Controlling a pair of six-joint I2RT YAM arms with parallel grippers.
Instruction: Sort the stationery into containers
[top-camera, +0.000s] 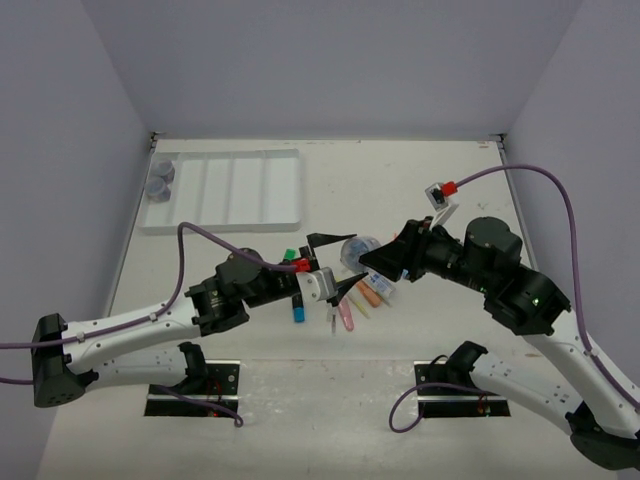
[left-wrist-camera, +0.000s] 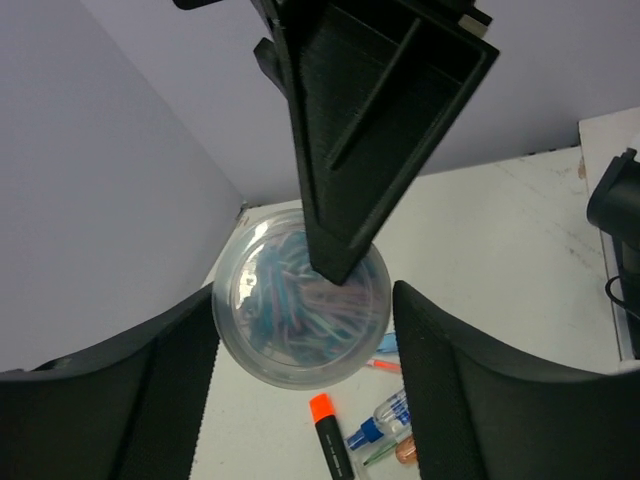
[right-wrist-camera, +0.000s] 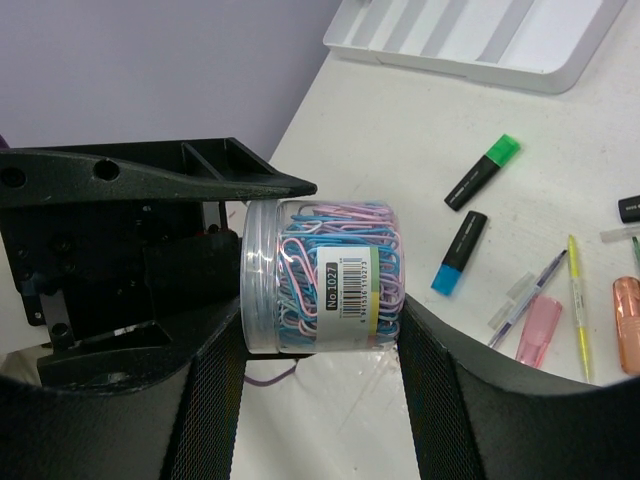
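A clear round jar of pink and blue paper clips (right-wrist-camera: 345, 275) is held up above the table between both grippers. My right gripper (top-camera: 380, 262) is shut on its sides, a finger tip touching each side in the right wrist view. From the left, my left gripper (top-camera: 361, 256) has its fingers (right-wrist-camera: 235, 178) above and below the lid end. In the left wrist view both left fingertips meet the jar's edges, and one right finger (left-wrist-camera: 345, 180) crosses in front of it. The white compartment tray (top-camera: 230, 228) stands at the back left.
Two small clear tubs (top-camera: 158, 188) sit at the tray's left end. Below the jar lie a green-capped marker (right-wrist-camera: 483, 172), a blue-capped marker (right-wrist-camera: 460, 253), a pink pen-like item (right-wrist-camera: 540, 330), a yellow pen (right-wrist-camera: 578, 308) and an orange-capped marker (left-wrist-camera: 332, 436). The table's back right is clear.
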